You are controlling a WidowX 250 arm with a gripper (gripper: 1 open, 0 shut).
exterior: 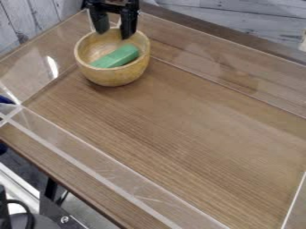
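Observation:
A round light wooden bowl (93, 70) sits on the wooden table near the back left. Inside it lies a green oblong object (117, 55). My dark gripper (113, 32) is at the top of the view, over the back of the bowl, with its two fingers pointing down and standing apart. I cannot make out anything held between them.
The wide wooden table (191, 143) is clear to the right and in front. Black cables or parts of a stand (24, 215) are at the lower left, beside the table's edge. A grey wall borders the back.

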